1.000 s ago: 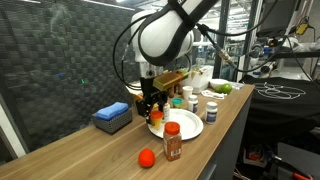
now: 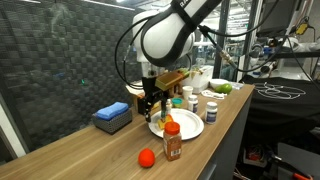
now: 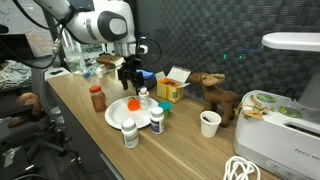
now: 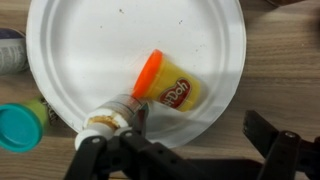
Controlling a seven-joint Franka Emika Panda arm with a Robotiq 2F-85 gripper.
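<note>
A yellow Play-Doh can (image 4: 174,84) with an orange lid lies on its side on the white plate (image 4: 75,33). My gripper is open above the plate, with nothing held between its fingers. In the wrist view the can lies just beyond the gap between them. A white bottle (image 4: 103,122) stands close to the left finger; whether they touch cannot be told. From exterior view 1 the gripper (image 2: 158,98) hangs over the plate's near left part, above the can (image 2: 163,121).
A teal-lidded tub (image 4: 18,127) stands beside the plate. An orange-lidded jar (image 2: 172,142) and a red ball (image 2: 146,158) are in front. White-capped bottles (image 3: 157,121) (image 3: 130,133) stand near the plate. The wooden table (image 2: 60,160) is clear at left.
One second ago the orange lid showed higher, close under my gripper. Now the can is lower on the plate, with its yellow side showing, and the fingers stand clear above it.
</note>
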